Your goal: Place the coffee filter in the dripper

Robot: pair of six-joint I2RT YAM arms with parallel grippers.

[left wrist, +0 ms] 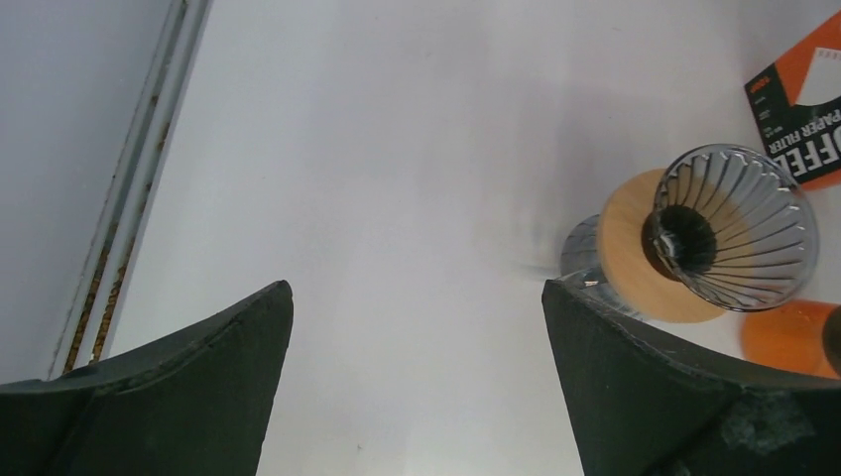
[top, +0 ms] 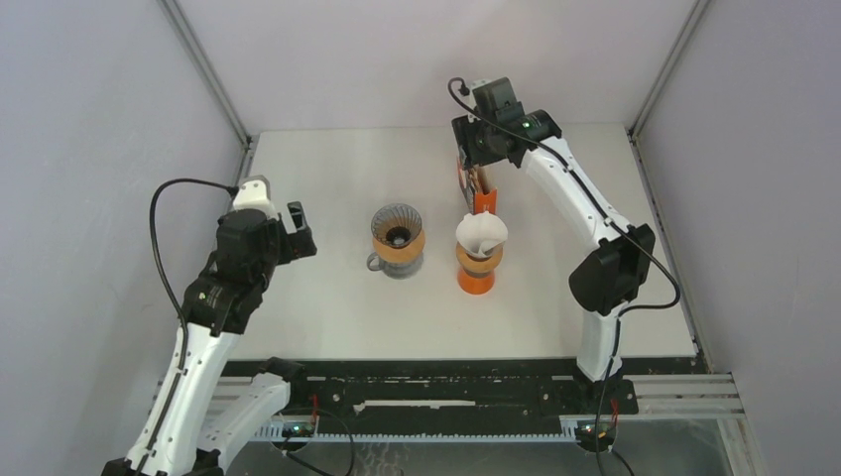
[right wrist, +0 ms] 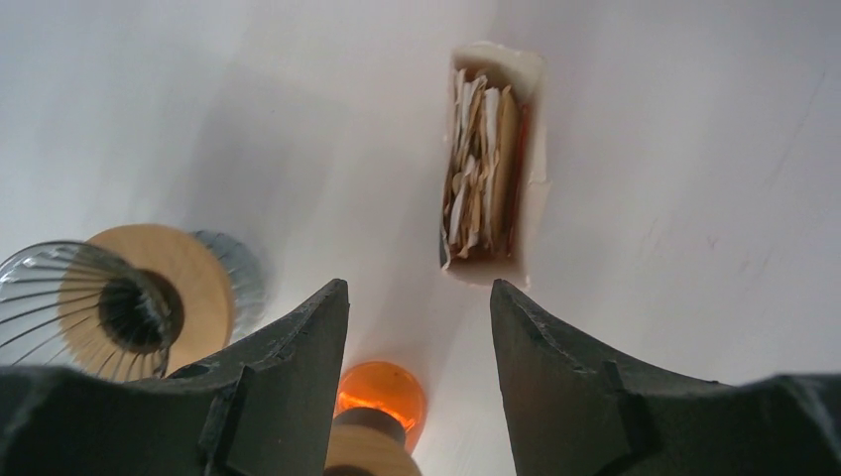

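Note:
The ribbed clear dripper [top: 397,224] stands in a wooden collar on a glass vessel with a handle; no paper shows inside it. A white paper filter cone [top: 478,231] rests in a second wooden-collared stand with an orange base to its right. Folded white and brown filters [right wrist: 483,164] stand packed in an open box. My left gripper [top: 301,230] is open over bare table left of the dripper, its fingers [left wrist: 233,342] apart and empty. Open and empty too, my right gripper is above the table near the filter box.
The orange-and-black paper filter box [left wrist: 808,104] stands behind the white cone's stand, partly beneath the right gripper from above. Bare white table [top: 327,307] spreads at left and in front. Back and side walls bound the space.

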